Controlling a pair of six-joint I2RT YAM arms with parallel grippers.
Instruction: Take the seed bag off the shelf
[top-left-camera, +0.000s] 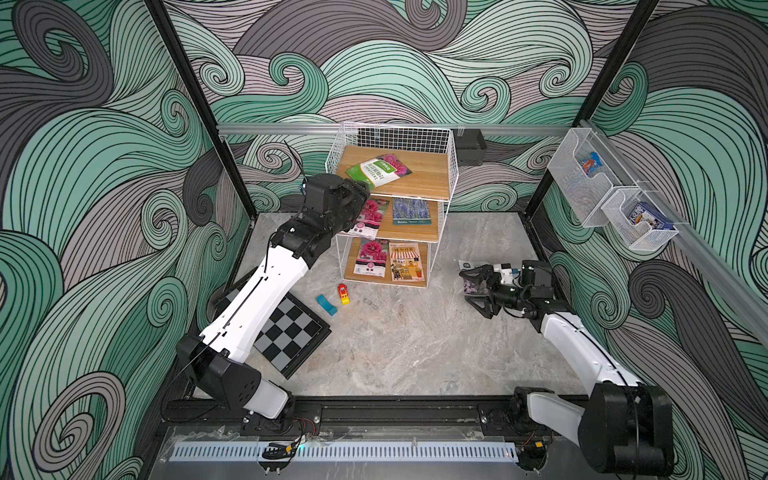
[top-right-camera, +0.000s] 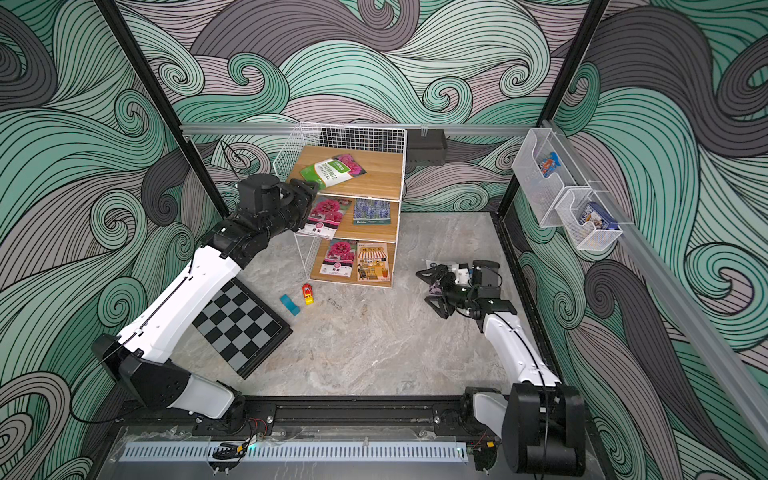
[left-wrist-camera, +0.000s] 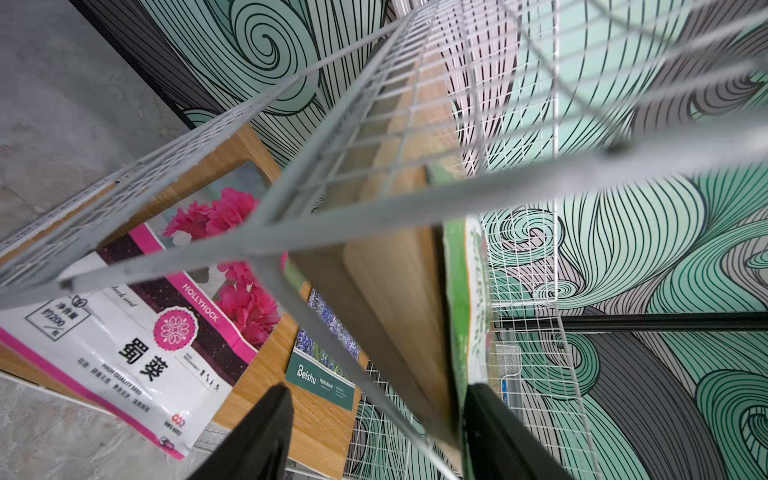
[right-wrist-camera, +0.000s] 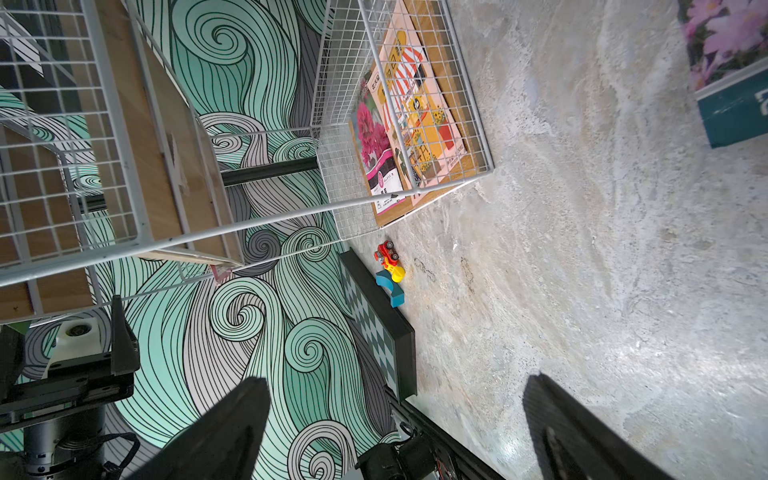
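A green-and-white seed bag (top-left-camera: 376, 174) lies on the top wooden shelf (top-left-camera: 424, 172) of the wire rack, with pink flowers printed on its right end. My left gripper (top-left-camera: 356, 192) is at that shelf's front left edge beside the bag; in the left wrist view its blurred fingertips straddle the shelf edge and the bag's green edge (left-wrist-camera: 464, 304), apart from each other. Whether anything is pinched cannot be made out. My right gripper (top-right-camera: 433, 289) stands open low at the right, over a packet on the floor.
Middle and bottom shelves hold hollyhock (left-wrist-camera: 160, 352), lavender (top-left-camera: 411, 209) and other packets. A toy car (top-left-camera: 344, 293), blue piece (top-left-camera: 326, 304) and checkerboard (top-left-camera: 284, 336) lie on the floor at left. Wire baskets (top-left-camera: 640, 220) hang at right. The front middle floor is clear.
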